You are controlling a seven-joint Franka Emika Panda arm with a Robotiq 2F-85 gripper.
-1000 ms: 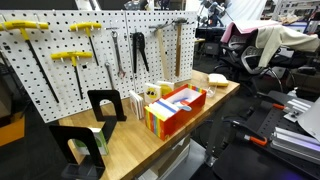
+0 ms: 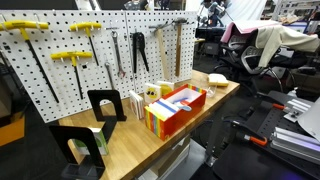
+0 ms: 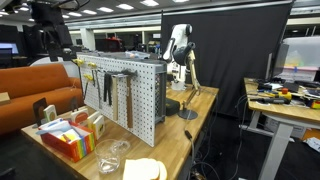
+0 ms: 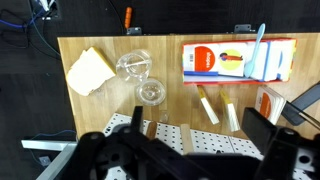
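Observation:
My gripper is high above the wooden table, its two dark fingers spread wide with nothing between them in the wrist view. In exterior view 2 the dark gripper hangs at the upper left, apart from the things below. A red, yellow and blue open box lies at the table's front edge. A light blue spoon and a red-and-white packet lie in it. Two clear cups are beside the box, and a pale yellow, bread-like stack sits beyond them.
A white pegboard with hanging tools walls off the table's back. Black bookends stand at one end. Slim white-and-yellow items lie between box and pegboard. Bare wood shows around the cups.

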